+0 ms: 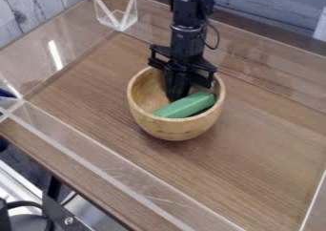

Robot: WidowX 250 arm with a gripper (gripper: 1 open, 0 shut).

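A black robot arm reaches down from the top centre, and its gripper (181, 82) is lowered into a wooden bowl (162, 127) in the middle of the table. A green oblong object (186, 105) lies in the bowl below and in front of the gripper, slanting up to the right. The fingertips are dark and hard to make out against the bowl's interior, so I cannot see whether anything is between them.
The wooden table (245, 158) is largely clear around the bowl. A white wire-like shape (116, 13) stands at the back left. A wall runs along the back, and a black cable lies at the lower left edge.
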